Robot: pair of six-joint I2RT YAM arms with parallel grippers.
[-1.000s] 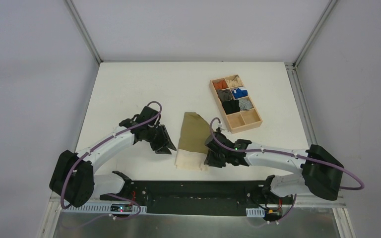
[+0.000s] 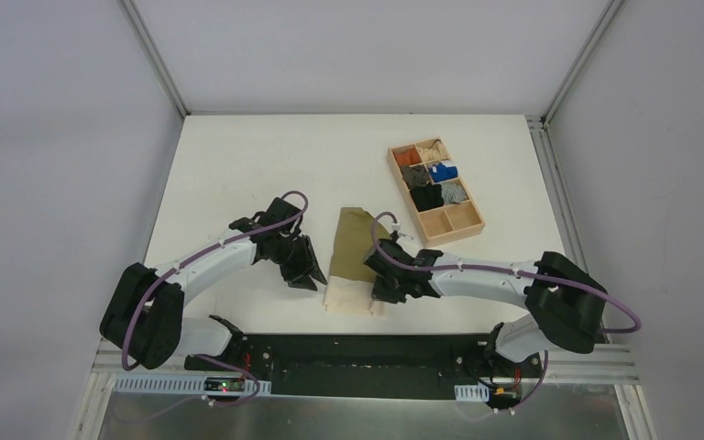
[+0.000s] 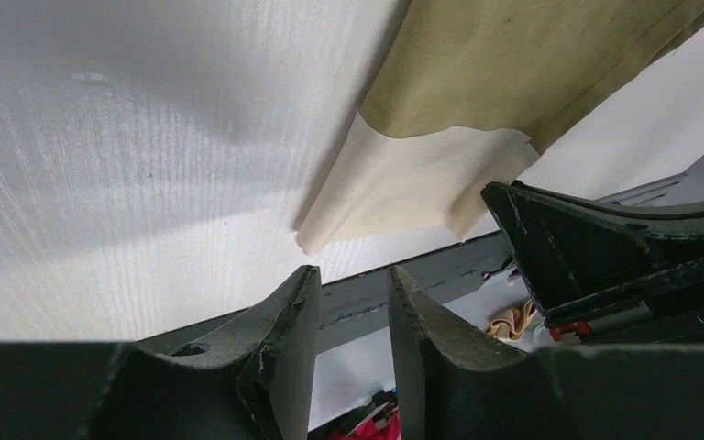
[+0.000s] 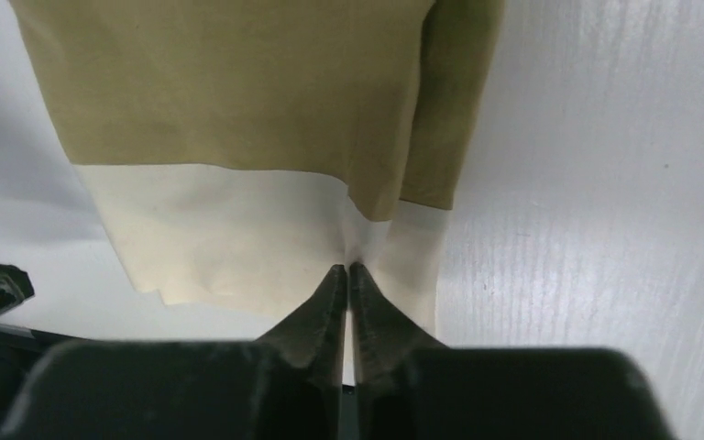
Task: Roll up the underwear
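The underwear (image 2: pixel 353 243) lies flat near the front of the table, olive with a cream waistband (image 3: pixel 403 179) toward the front edge; a folded strip runs along its right side. My left gripper is part open just left of the waistband, nothing between its fingers. My right gripper is shut over the cream band's right side, at the fold; whether any cloth is between its fingertips I cannot tell.
A wooden divided box (image 2: pixel 463 233) of rolled garments, with empty front compartments, stands at the back right. The table (image 2: pixel 257 156) is clear at the back left and left.
My right gripper and arm have moved left over the underwear. My left gripper has shifted slightly right, toward the waistband.
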